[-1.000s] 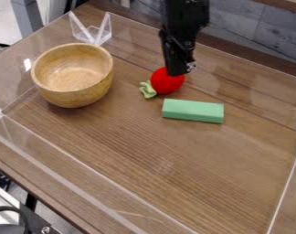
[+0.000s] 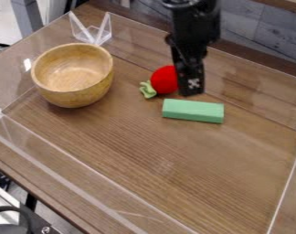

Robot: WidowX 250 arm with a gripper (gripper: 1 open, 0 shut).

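The dark gripper [image 2: 187, 78] reaches down from the top centre, open, its fingers spread over and just right of a red round object with a green top [image 2: 163, 81], which rests on the wooden table [image 2: 138, 174]. A mint-green block [image 2: 194, 111] lies just below. I see nothing clearly held.
A wooden bowl [image 2: 72, 76] sits to the left. A clear, angular plastic item [image 2: 92, 29] is at the upper left. The right side and front of the table are free. A dark cable lies at the lower left edge.
The gripper has come down and toward the viewer, just right of the red object and nearer the green block. The objects look unmoved.
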